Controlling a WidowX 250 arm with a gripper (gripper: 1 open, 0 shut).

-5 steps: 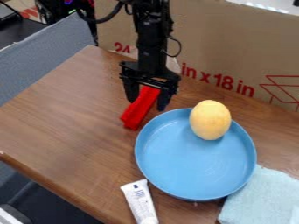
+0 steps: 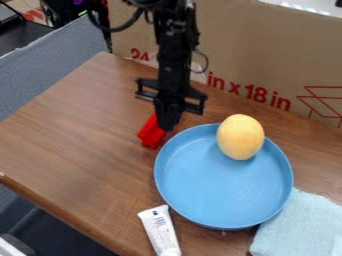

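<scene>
My black gripper [image 2: 168,118] points down just left of the plate, its fingertips low over a red object [image 2: 151,132] lying on the wooden table [image 2: 74,135]. The fingers look shut; whether anything is between them is hard to see, as the gripper hides the upper part of the red object. A blue plate [image 2: 221,195] holds a yellow round object [image 2: 241,137] at its back edge.
A white tube [image 2: 159,230] lies at the front beside the plate, and a pale cloth [image 2: 301,225] at the front right. A cardboard box [image 2: 274,55] stands behind. The table's left part is clear.
The gripper has narrowed and shifted slightly down over the red object, which now shows less.
</scene>
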